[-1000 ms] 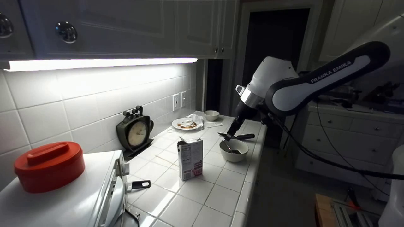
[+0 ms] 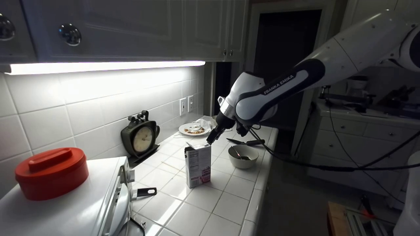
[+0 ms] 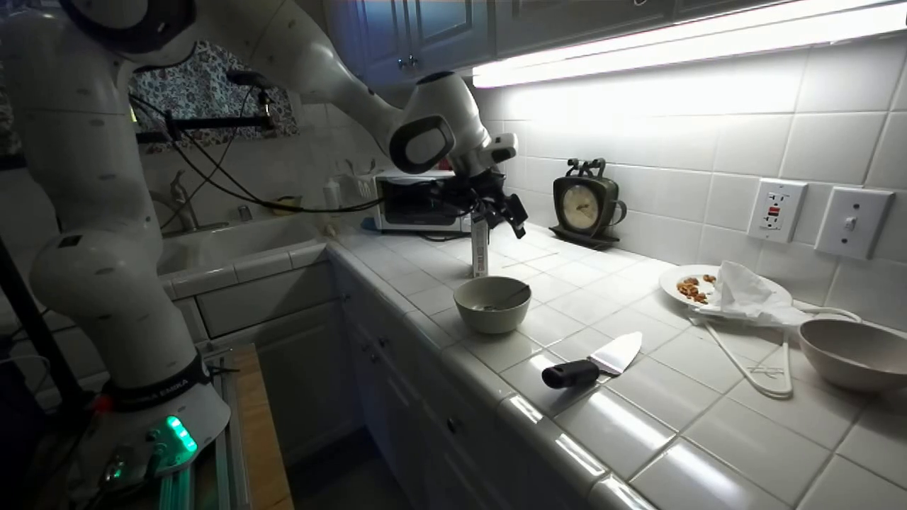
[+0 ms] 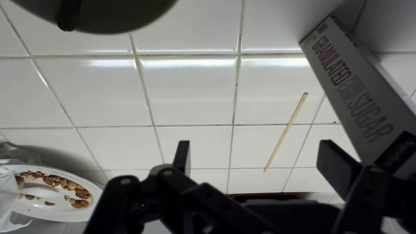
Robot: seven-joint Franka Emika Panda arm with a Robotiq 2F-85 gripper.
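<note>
My gripper is open over the white tiled counter, with nothing held between its fingers. Below it in the wrist view, a thin wooden stick [image 4: 285,132] lies flat on the tiles. A granulated sugar box [image 4: 347,85] stands upright to the right, partly covered by the right finger. Exterior view 1 shows the gripper [image 2: 214,137] close to the top of this box [image 2: 199,165]. A pale bowl [image 2: 243,156] with a utensil in it sits on the counter beside the box; the second exterior view shows the bowl [image 3: 491,304] nearer the counter's edge.
A plate of nuts [image 3: 680,285] with a crumpled white sheet lies toward the wall. A black-handled server [image 3: 591,365] and another bowl [image 3: 859,353] are farther along. An old clock [image 2: 141,137] stands by the wall; a toaster oven carries a red lidded container [image 2: 53,173].
My arm has swung from above the bowl toward the wall and the sugar box. The box, bowl and plate have stayed put; the far bowl is now mostly hidden behind the arm.
</note>
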